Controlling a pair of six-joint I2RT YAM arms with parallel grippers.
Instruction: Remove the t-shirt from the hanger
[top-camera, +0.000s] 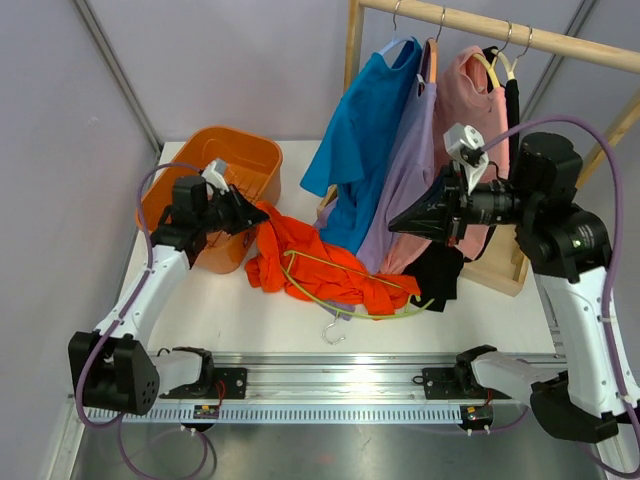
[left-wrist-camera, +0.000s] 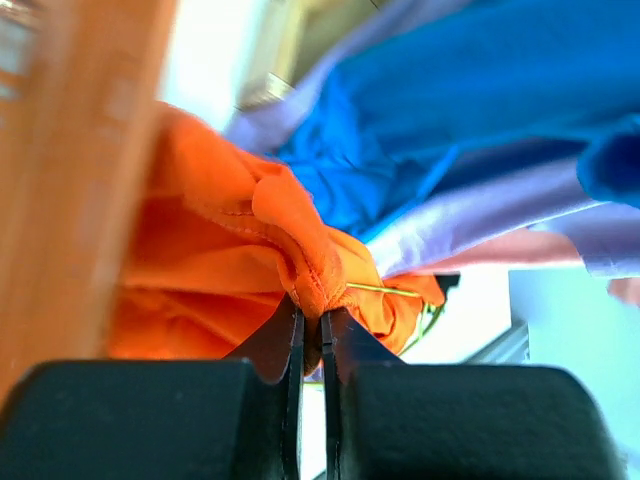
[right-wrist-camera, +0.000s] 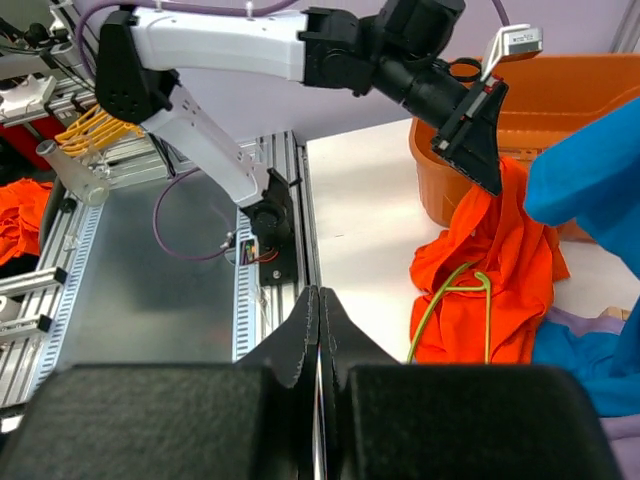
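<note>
The orange t-shirt (top-camera: 320, 262) is gathered in my left gripper (top-camera: 262, 220), beside the bin, and its lower part slumps onto the table. Fabric bunches between the shut left fingers in the left wrist view. The green hanger (top-camera: 340, 310) lies low on the table with the shirt, its metal hook (top-camera: 334, 332) toward the front; one end of the hanger shows over the orange cloth in the right wrist view. Apart from both, my right gripper is raised in front of the hanging clothes, fingertips together and nothing between them.
An orange bin (top-camera: 250, 150) stands behind my left gripper. From the wooden rack (top-camera: 540, 38) hang a blue shirt (top-camera: 365, 130), a purple garment (top-camera: 408, 160) and a pink one (top-camera: 465, 110), close to my right gripper. The front left table is clear.
</note>
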